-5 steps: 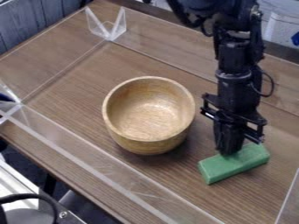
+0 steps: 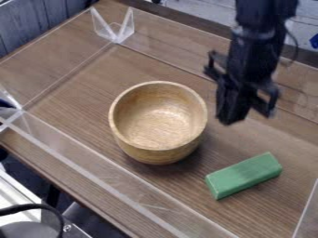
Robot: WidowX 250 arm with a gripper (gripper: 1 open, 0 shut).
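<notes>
My gripper is blurred in the upper right of the camera view, raised above the table, right of a wooden bowl and above a green block. Whether its fingers are open or shut is too blurred to tell. The green block lies flat on the table at the lower right, apart from the gripper. The bowl is empty.
The wooden table has free room to the left and behind the bowl. A clear plastic piece stands at the back left. A black cable is at the bottom left corner.
My gripper has risen away from the green block, which it was over and touching. The block shows whole now, in nearly the same place.
</notes>
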